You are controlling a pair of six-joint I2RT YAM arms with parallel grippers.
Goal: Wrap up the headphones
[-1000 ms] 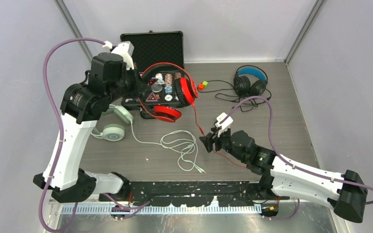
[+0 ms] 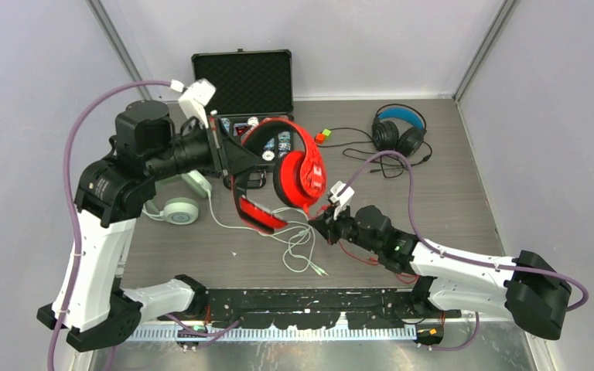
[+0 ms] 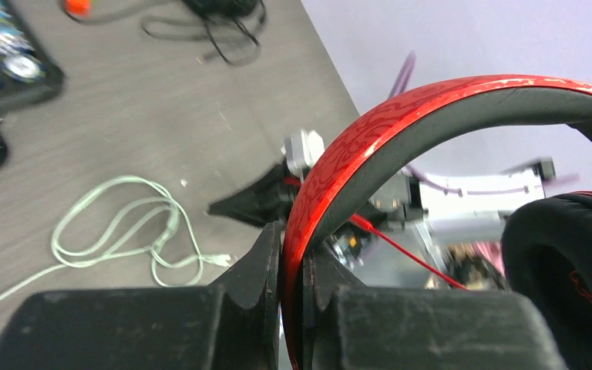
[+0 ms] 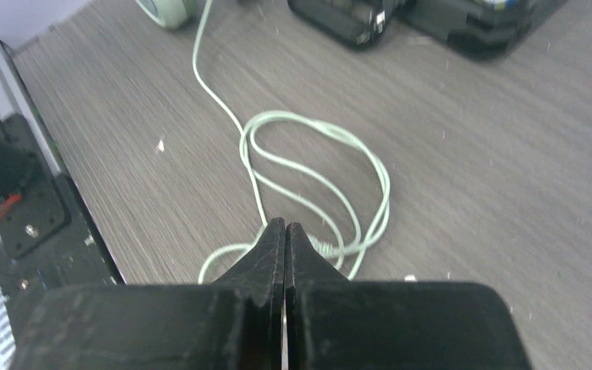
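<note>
Red-and-black headphones (image 2: 312, 174) hang in the air above the table, their band pinched by my left gripper (image 2: 240, 161). In the left wrist view, the red band (image 3: 370, 131) rises between the fingers, with a black ear cushion (image 3: 559, 270) at the right. Below the headphones and to their right, my right gripper (image 2: 317, 224) is shut. Its fingers (image 4: 266, 254) meet with nothing visible between them in the right wrist view. The thin red cable (image 3: 408, 250) passes close by that gripper; its upper part is mostly hidden.
Pale green headphones (image 2: 180, 210) lie at the left, their looped cable (image 2: 302, 246) under the grippers. An open black case (image 2: 244, 81) with small items stands behind. Blue-and-black headphones (image 2: 402, 116) and small orange and green blocks (image 2: 321, 138) sit at the back right.
My left gripper has moved toward the front and right, and the red headphones have swung toward the right gripper. The right arm has shifted left.
</note>
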